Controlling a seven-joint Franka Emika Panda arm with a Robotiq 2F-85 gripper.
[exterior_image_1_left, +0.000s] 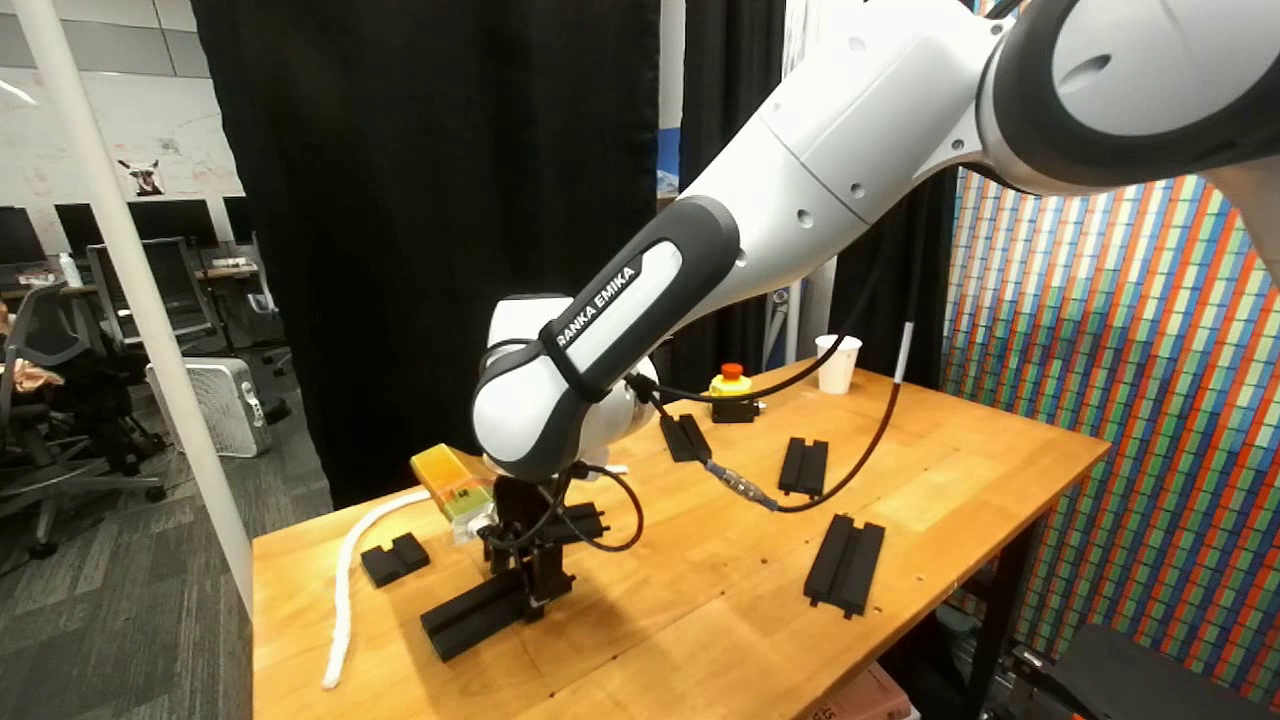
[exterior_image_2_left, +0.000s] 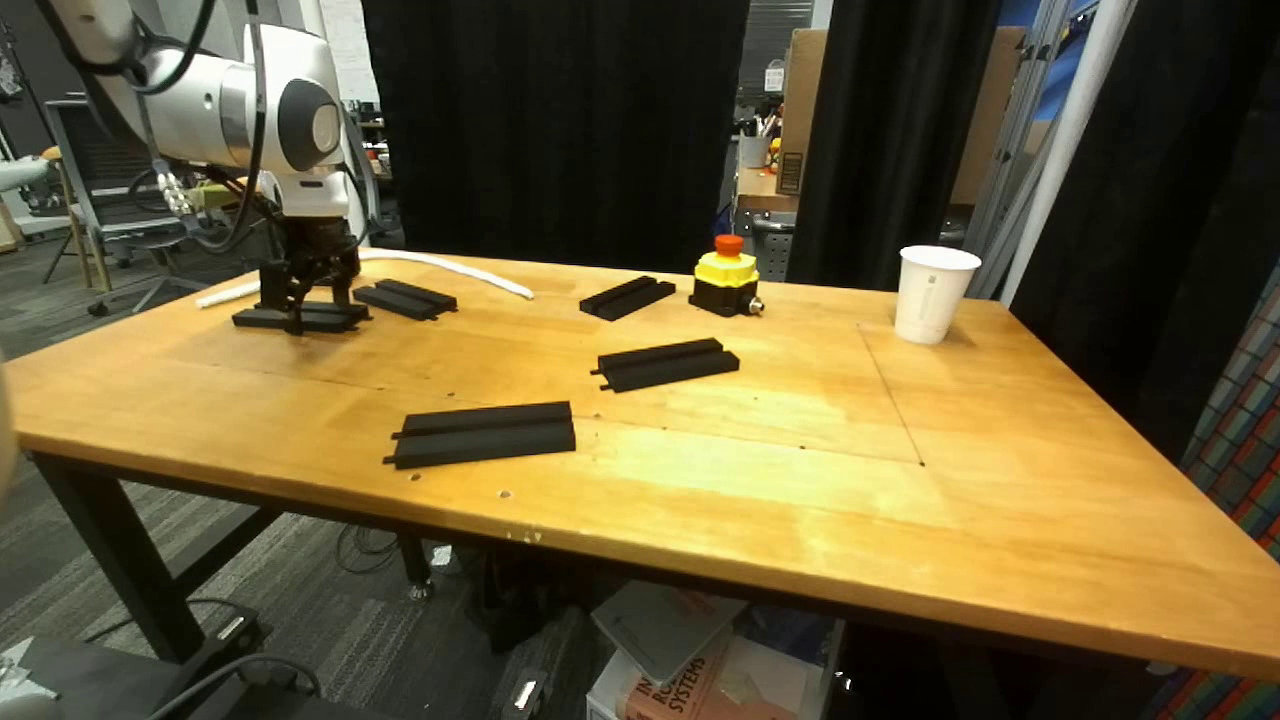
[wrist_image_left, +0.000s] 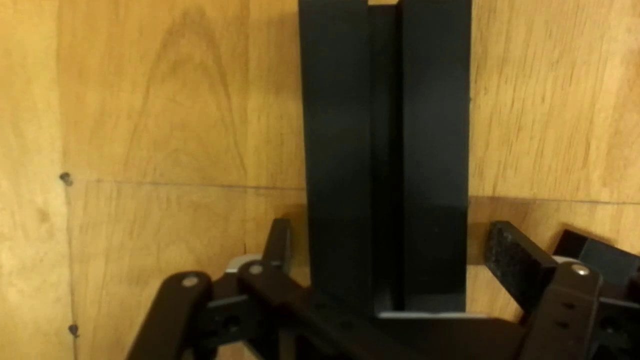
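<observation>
A black grooved track piece (exterior_image_1_left: 474, 618) lies flat on the table near its left end. My gripper is open around it, pointing down. In the wrist view one of its fingers (wrist_image_left: 277, 243) is on each side of the piece, with bare wood showing in both gaps. In exterior view 2 the gripper (exterior_image_2_left: 310, 300) is low over the same track piece (exterior_image_2_left: 258, 318), hiding part of it.
Other black track pieces (exterior_image_1_left: 845, 564) lie spread over the table, and one (exterior_image_2_left: 405, 299) is close beside the gripper. A white tube (exterior_image_1_left: 342, 600), an emergency-stop button (exterior_image_2_left: 726, 282) and a paper cup (exterior_image_2_left: 936, 294) stand farther off. The table's front right is clear.
</observation>
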